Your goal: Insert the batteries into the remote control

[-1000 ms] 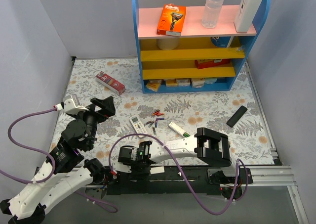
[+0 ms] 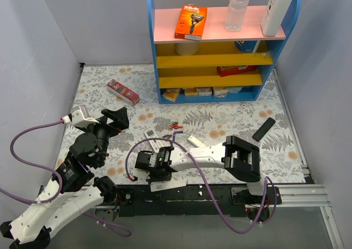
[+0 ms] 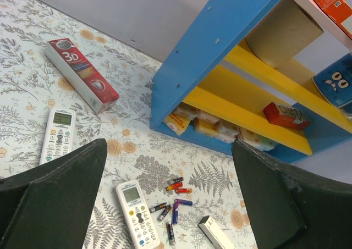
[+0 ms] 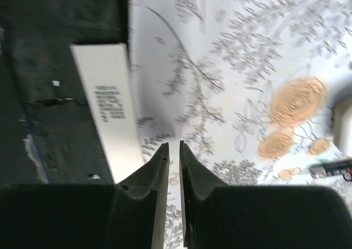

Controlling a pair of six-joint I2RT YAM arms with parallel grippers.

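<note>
A white battery cover point(image 4: 107, 103) with printed text lies on the black strip along the table's front edge; the top view shows it under the right arm. My right gripper is shut with nothing between its fingertips, to the right of the cover and apart from it. The left gripper stands open and empty, looking over the table from the left. In the left wrist view, one white remote point(image 3: 137, 213) lies face up beside several loose batteries point(image 3: 175, 213), and another remote point(image 3: 57, 133) lies farther left.
A blue shelf point(image 2: 155, 56) stands at the back with goods on it. A red box point(image 2: 123, 92) lies at the back left, a black remote-like object point(image 2: 264, 128) at the right. A narrow white object point(image 3: 217, 232) lies right of the batteries. Open table surrounds them.
My right gripper has moved off the cover toward the table. Its fingers closed without catching the battery cover, which still lies on the black strip.
</note>
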